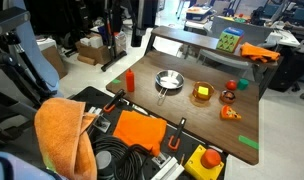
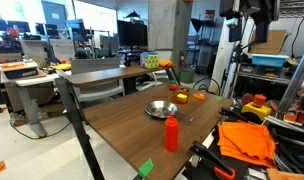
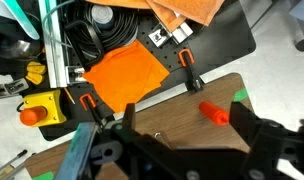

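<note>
My gripper stands open above the table, with a dark finger on each side of the wrist view and nothing held between them. Below it, a red bottle (image 3: 214,113) appears between the fingers, well under them. That same bottle (image 1: 130,81) stands upright at the near left corner of the wooden table in exterior view 1. Right of it sits a round metal pan (image 1: 169,79) with its handle towards the near edge. Farther right are a yellow-topped block (image 1: 202,91), a small red round thing (image 1: 227,97) and an orange-red item (image 1: 230,113).
Along the near side, a black surface carries an orange cloth (image 1: 140,130), coiled black cable (image 1: 127,158) and a yellow box with a red knob (image 1: 204,163). Behind the table, a raised shelf (image 1: 197,38) holds a patterned box (image 1: 229,40) and an orange cloth (image 1: 258,53).
</note>
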